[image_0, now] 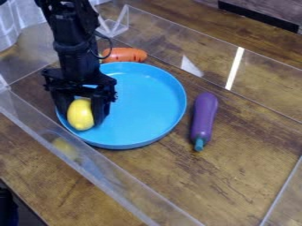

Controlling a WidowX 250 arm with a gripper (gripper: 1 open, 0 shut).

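My black gripper (80, 95) is low over the left part of a blue plate (147, 106), its fingers around a yellow object (80, 115) that sits at the plate's left side. Whether the fingers grip it is hard to tell, as the gripper hides part of it.
An orange carrot (127, 55) lies behind the plate, and a purple eggplant (203, 119) lies to its right. Clear walls border the wooden work surface (236, 177), which is bare at the front right.
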